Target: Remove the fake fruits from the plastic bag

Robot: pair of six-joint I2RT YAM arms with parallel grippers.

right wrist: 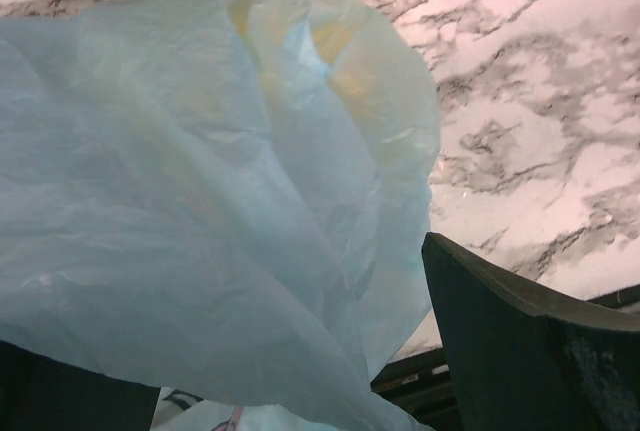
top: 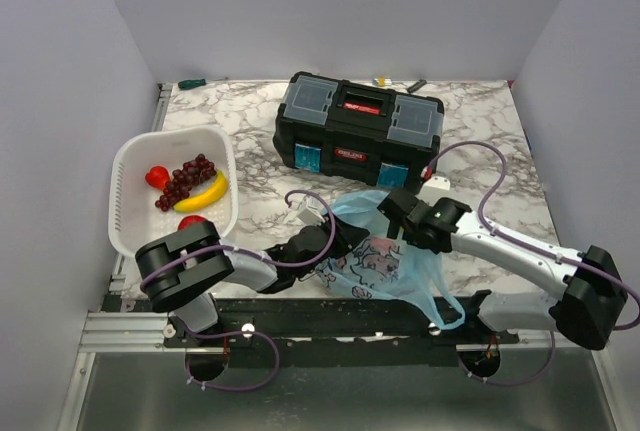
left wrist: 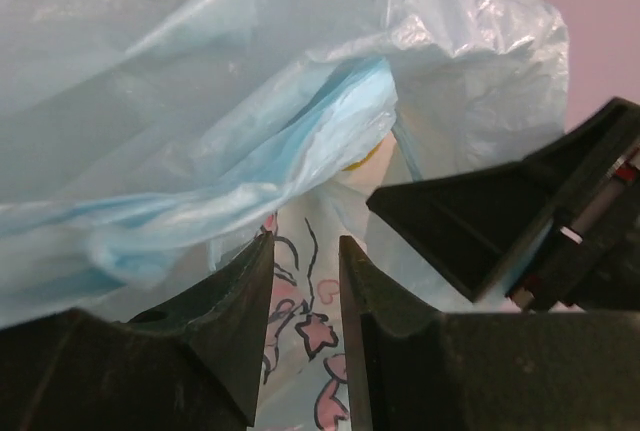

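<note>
A light blue plastic bag (top: 375,263) with printed drawings lies bunched near the table's front, between both arms. Through its film, yellow shapes (right wrist: 352,66) show at the far end in the right wrist view. A small orange-yellow patch (left wrist: 370,157) is visible under a fold in the left wrist view. The left gripper is at the bag's mouth, its fingers part open, with only the printed film behind the gap. My right gripper stands open, its fingers to either side of bunched film; one black fingertip (left wrist: 450,216) shows in the left wrist view.
A white basket (top: 118,201) at the left holds red fruits (top: 157,177), dark grapes (top: 180,183) and a banana (top: 207,194). Behind the bag stands a black toolbox (top: 358,131). Bare marble lies to the toolbox's right.
</note>
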